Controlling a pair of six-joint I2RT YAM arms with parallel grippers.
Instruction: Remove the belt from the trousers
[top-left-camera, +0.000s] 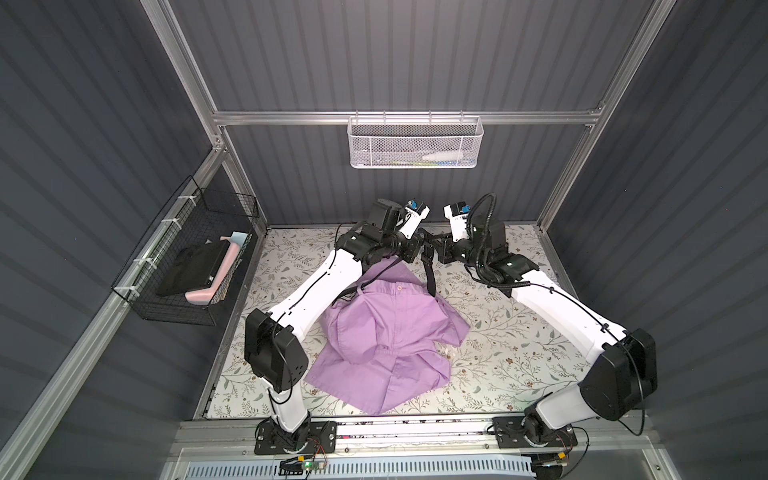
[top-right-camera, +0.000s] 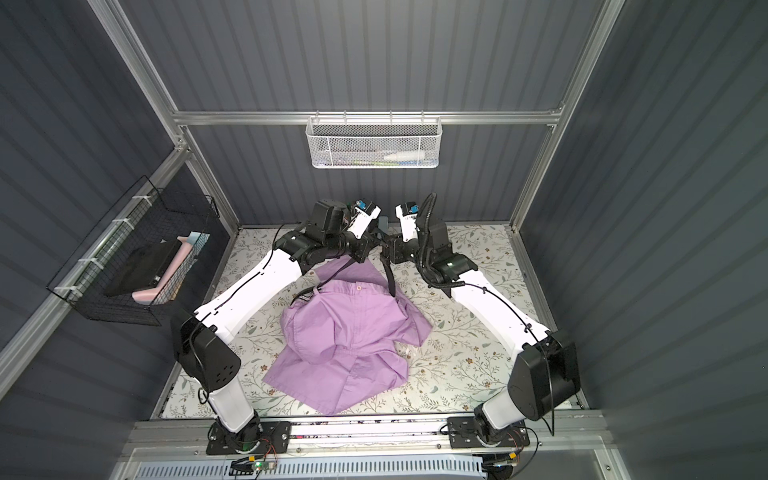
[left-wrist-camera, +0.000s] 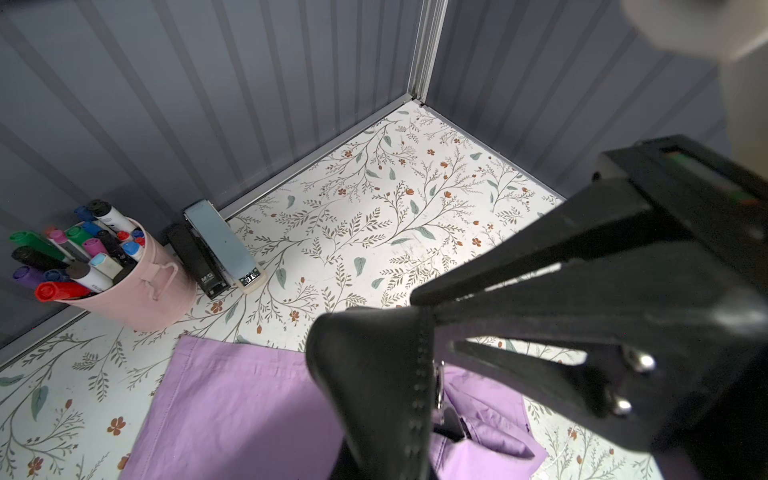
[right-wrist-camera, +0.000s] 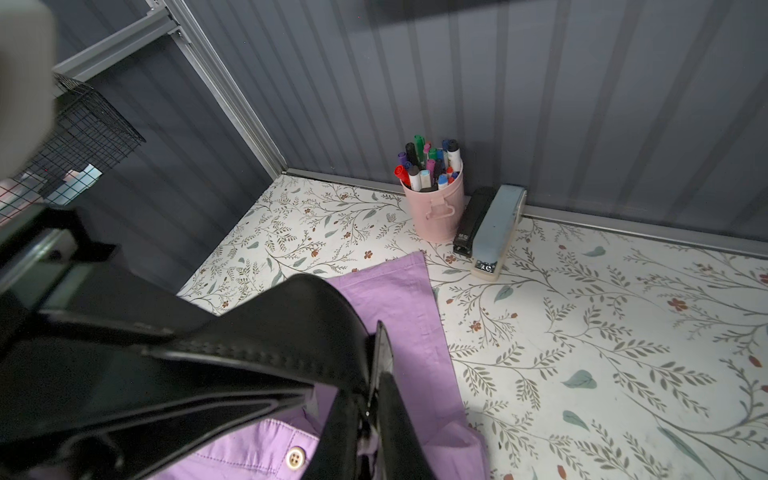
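Purple trousers (top-left-camera: 388, 336) lie spread on the table, their buttoned waist below both grippers. The black belt (left-wrist-camera: 364, 376) rises from the waist in a raised loop, with one dark strap (top-left-camera: 430, 276) hanging beside the waistband. My left gripper is shut on the belt at the loop's edge. Close by on the right, my right gripper has its fingers around a bent part of the belt; the stitched strap hides the far finger, so its grip is unclear. In both top views the arms cover much of the belt near the grippers.
A pink cup of markers (right-wrist-camera: 436, 212) stands by the back wall, next to a black stapler (right-wrist-camera: 473, 220) and a grey-blue one (right-wrist-camera: 498, 228). A white mesh basket (top-left-camera: 416, 132) hangs above. Bare table lies to the right.
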